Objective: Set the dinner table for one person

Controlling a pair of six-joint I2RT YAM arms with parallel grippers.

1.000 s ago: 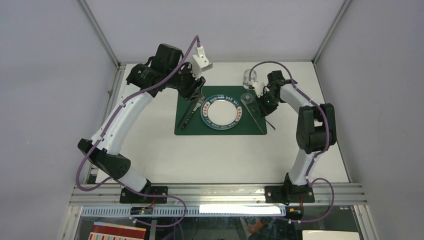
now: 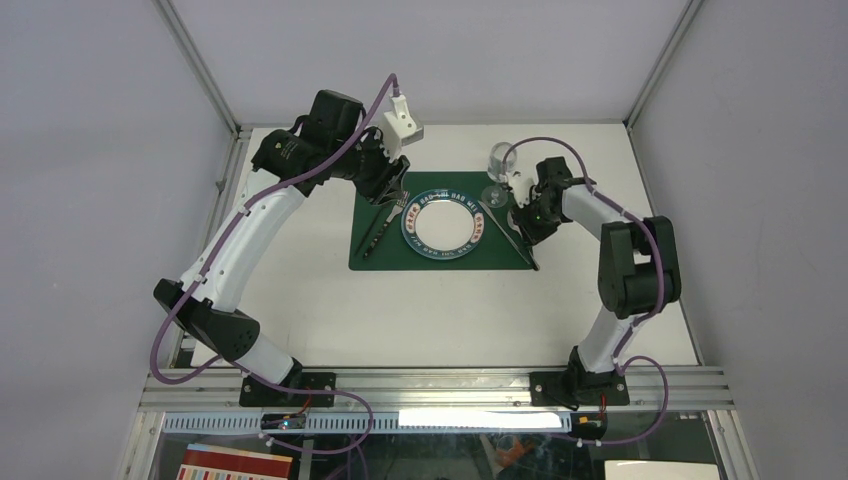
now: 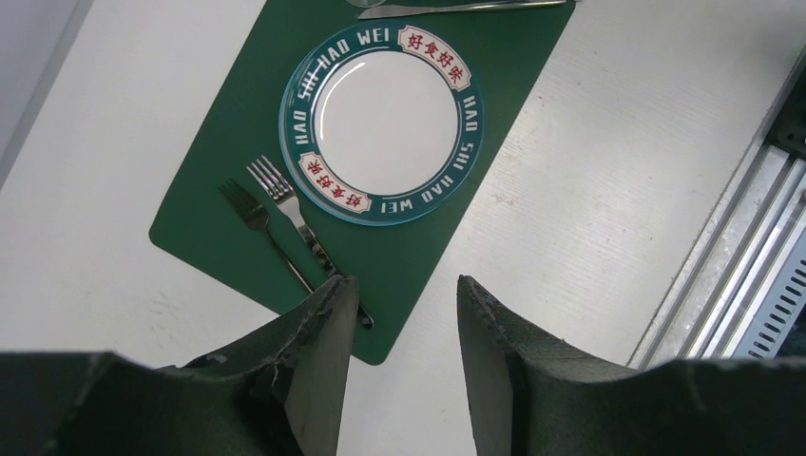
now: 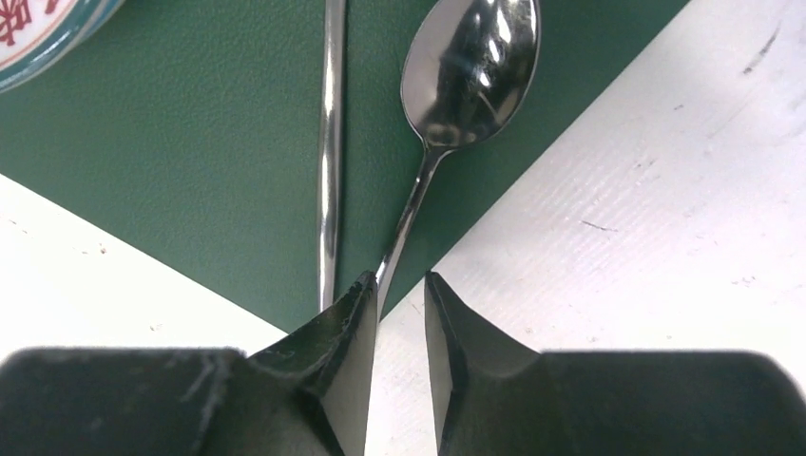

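Observation:
On the green placemat lies a plate, with a silver fork and a dark fork left of it and a knife at its right. A spoon lies right of the knife, its handle reaching the mat's edge. My right gripper is low at that handle, fingers part open; whether the handle is between them is unclear. My left gripper hangs open above the mat's left side, nothing between its fingers.
A wine glass stands behind the spoon at the mat's back right. The white tabletop is clear in front of the mat.
My right arm has shifted toward the front of the table over the spoon's handle, and the spoon appears slightly moved. The left arm is nearly still.

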